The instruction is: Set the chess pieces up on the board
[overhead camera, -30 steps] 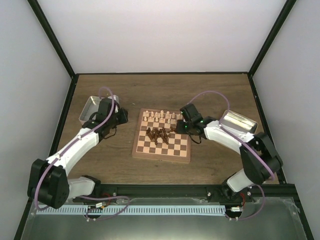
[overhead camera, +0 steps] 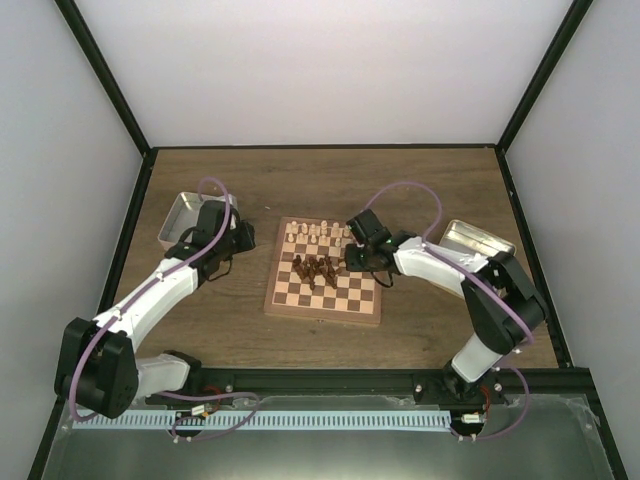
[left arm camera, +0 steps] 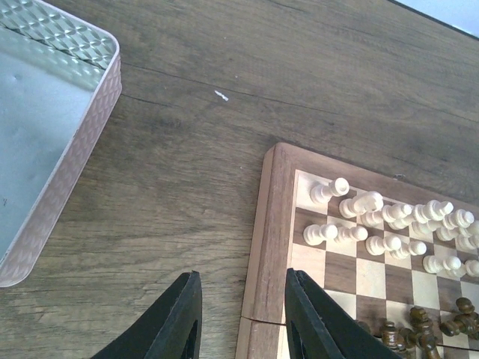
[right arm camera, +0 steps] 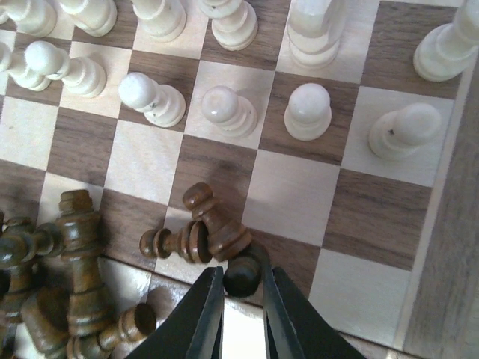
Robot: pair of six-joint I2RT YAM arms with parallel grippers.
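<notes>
The chessboard (overhead camera: 321,310) lies mid-table, white pieces (right arm camera: 309,111) standing in rows along its far side, dark brown pieces (right arm camera: 82,262) heaped nearer the middle, many lying down. My right gripper is low over the heap, its fingertips at a dark piece (right arm camera: 250,258); whether they grip it I cannot tell. My left gripper hangs left of the board with its fingers apart and nothing between them.
A metal tray (left arm camera: 63,157) is at the back left, and another tray (overhead camera: 475,237) lies at the right, partly behind the right arm. The table behind the board is clear.
The left arm is nearly unchanged.
</notes>
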